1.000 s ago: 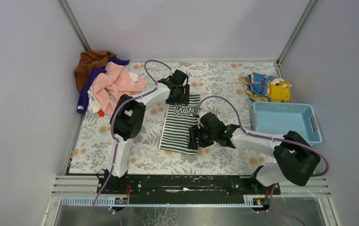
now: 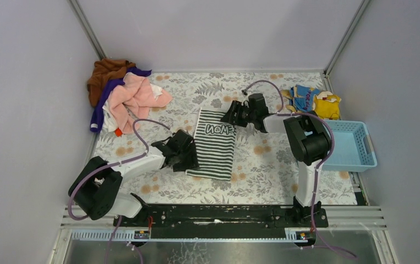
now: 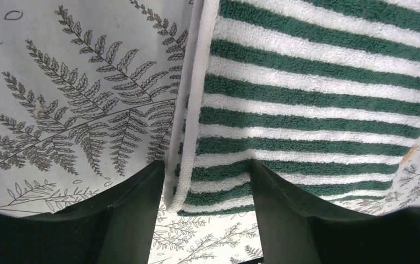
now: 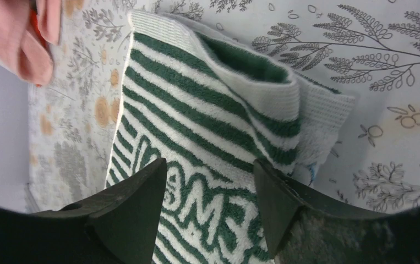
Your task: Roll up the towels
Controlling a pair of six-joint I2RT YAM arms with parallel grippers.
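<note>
A green-and-white striped towel (image 2: 214, 151) lies folded lengthwise on the patterned cloth, lettering near its far end. At the near left corner my left gripper is part open, its fingers on either side of the folded edge; whether they touch the cloth cannot be told. Over the far right corner is my right gripper, with its fingers open. In the right wrist view a raised, rumpled fold (image 4: 268, 91) of the towel shows beyond the right finger, with another layer beneath it.
A heap of unfolded pink, brown and purple cloths (image 2: 136, 91) sits at the back left. Blue and yellow cloths (image 2: 315, 102) lie at the back right, behind a light blue basket (image 2: 342, 146) that appears empty. Patterned surface is bare on both sides of the towel.
My left gripper has come from the towel's far end to its near left corner. The right one has gone from the near right side to the far right corner. The towel stays put.
</note>
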